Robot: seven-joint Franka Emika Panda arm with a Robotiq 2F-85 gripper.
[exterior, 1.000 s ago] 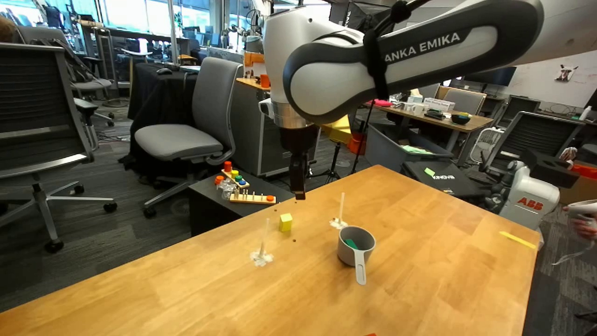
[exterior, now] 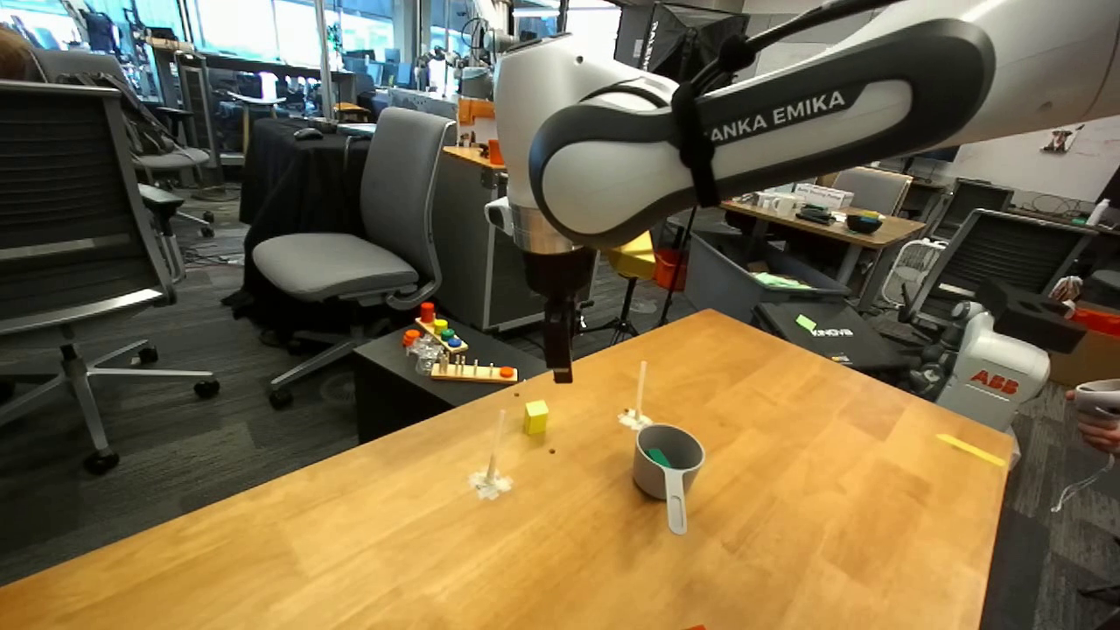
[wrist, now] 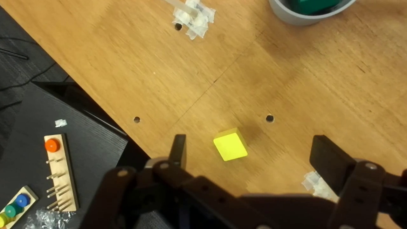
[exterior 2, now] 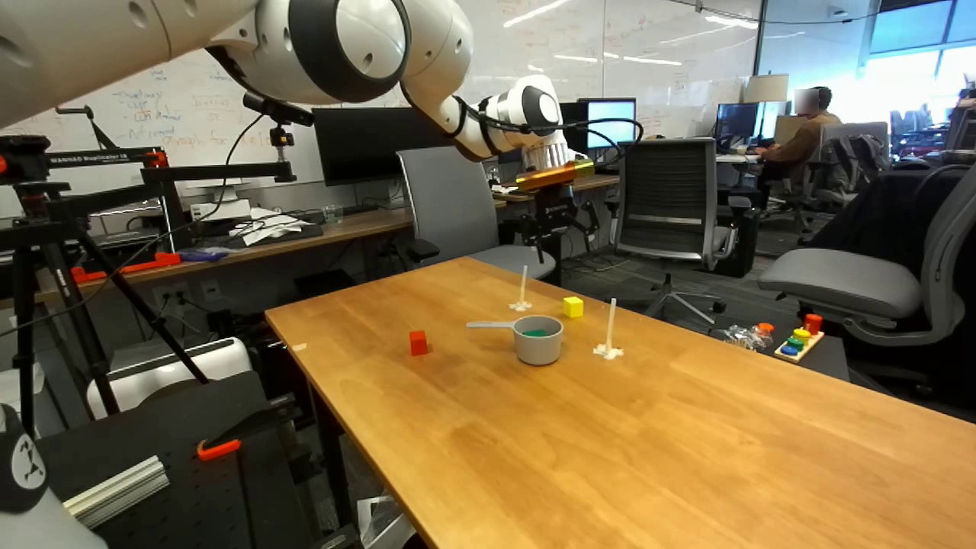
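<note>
Below my gripper, a yellow cube (wrist: pixel 231 145) rests on the wooden table, lying between the two spread fingers as the wrist view looks down. The fingers are open and empty. In exterior view 1 the gripper (exterior: pixel 563 378) hangs above the table, up and to the right of the yellow cube (exterior: pixel 536 418). A grey measuring cup (exterior: pixel 669 462) with a handle stands on the table, and something green (exterior: pixel 658 457) is inside it. Exterior view 2 shows a red cube (exterior 2: pixel 418 343) to the left of the cup.
A thin upright stick (exterior 2: pixel 611 328) and a second one (exterior 2: pixel 524 288) are taped to the table (exterior 2: pixel 659 439) on either side of the yellow cube. A black side table (wrist: pixel 87 126) with peg toys adjoins the table edge. Much of the tabletop is bare.
My gripper has come down slightly over the table. The yellow cube and the cup have stayed in place.
</note>
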